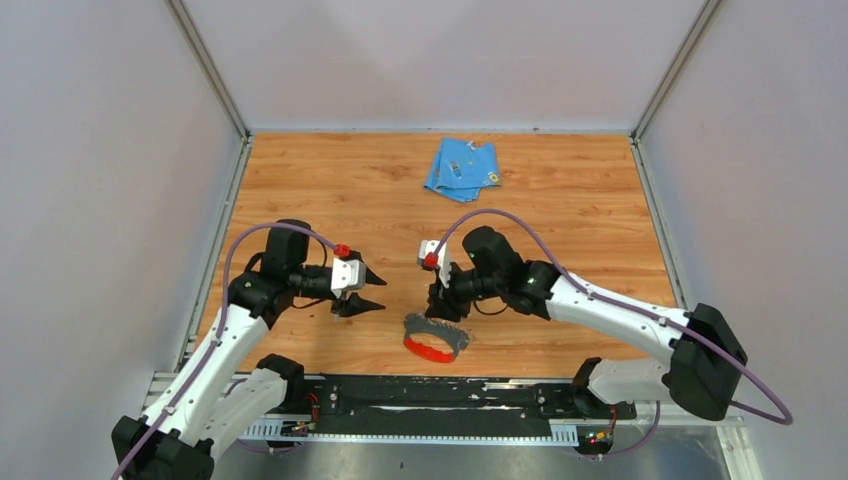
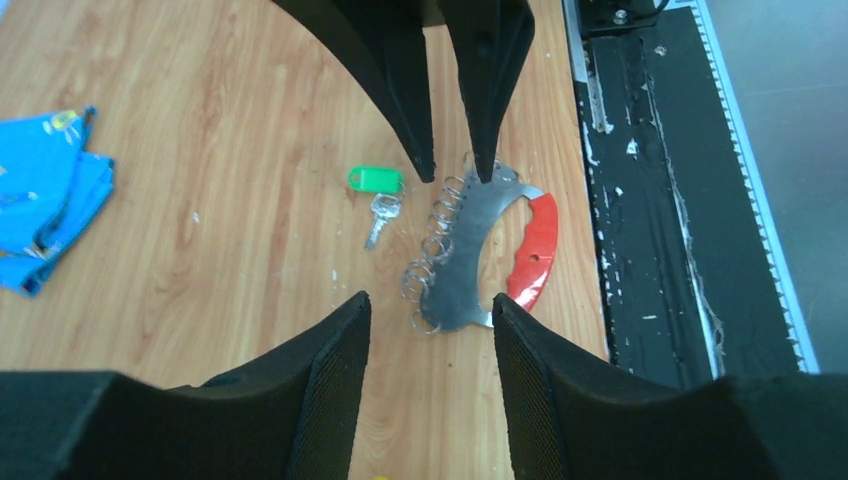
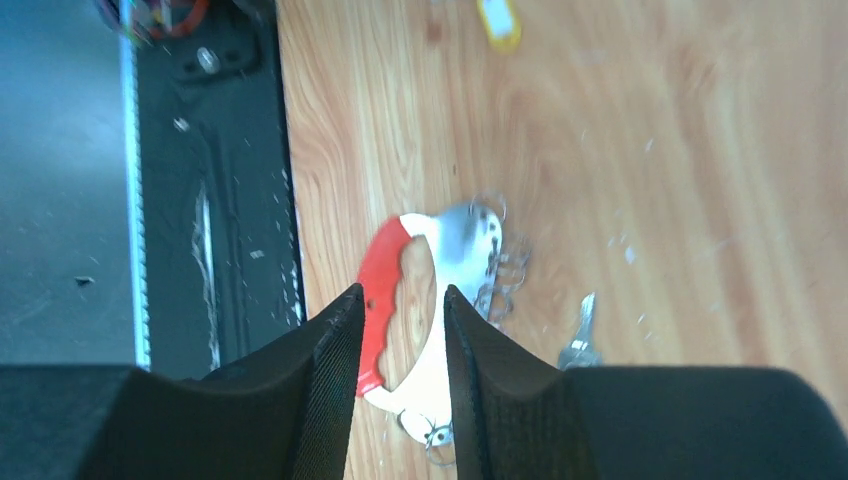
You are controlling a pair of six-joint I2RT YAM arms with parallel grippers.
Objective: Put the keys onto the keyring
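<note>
The keyring is a grey curved plate (image 2: 465, 245) with a red handle (image 1: 429, 351) and several wire rings along one edge. It lies flat near the table's front edge, handle toward that edge. Beside its rings lies a silver key (image 2: 384, 210) with a green tag (image 2: 377, 180). In the right wrist view, a yellow tag (image 3: 499, 24) shows at the top edge. My left gripper (image 1: 381, 292) is open and empty, left of the keyring. My right gripper is partly open with nothing between its fingers, above the ring side and hiding the green tag from the top view.
A folded blue cloth (image 1: 463, 169) lies at the back of the table. Dark rail hardware (image 1: 440, 405) borders the front edge. Much of the wooden table (image 1: 330, 180) is bare. The two grippers are close together.
</note>
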